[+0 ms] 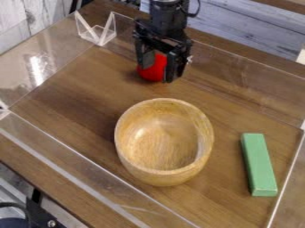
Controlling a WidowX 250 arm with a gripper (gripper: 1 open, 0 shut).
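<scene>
My black gripper [165,55] is lowered over a red round object [152,71] near the back middle of the wooden table, its open fingers around or just above it, partly hiding it. A large pale wooden bowl [163,142] stands in the front middle. A green bar [259,164] lies at the right.
Clear plastic walls edge the table [71,116]. A small transparent wire-like piece [95,28] sits at the back left corner. The left and right middle of the table are otherwise clear.
</scene>
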